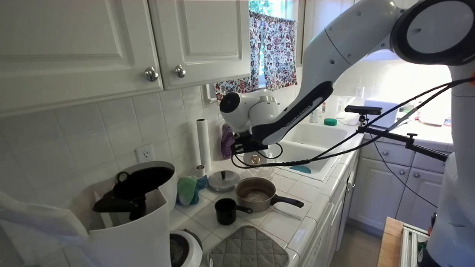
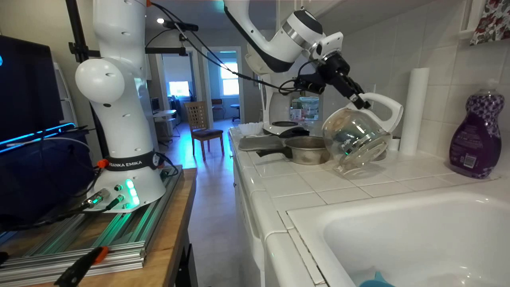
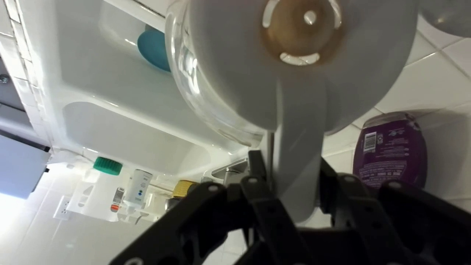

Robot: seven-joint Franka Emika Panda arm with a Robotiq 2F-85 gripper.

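A clear glass carafe (image 2: 345, 131) with a white handle (image 2: 393, 111) hangs tilted over the counter. My gripper (image 2: 363, 102) is shut on the handle, seen at its upper end in exterior view 2. In the wrist view, the white handle (image 3: 300, 145) runs down between the black fingers, and a white disc with a brown centre (image 3: 302, 20) fills the top. From exterior view 1 the carafe (image 1: 258, 171) is faint behind the saucepan (image 1: 256, 194), the fingertips being hidden there. Whether its lower edge touches the counter, I cannot tell.
The saucepan, a metal lid (image 1: 223, 181) and a black cup (image 1: 225, 211) stand close by. A paper towel roll (image 2: 414, 111) and purple soap bottle (image 2: 477, 134) line the wall. A white sink (image 2: 411, 225) opens beside the counter.
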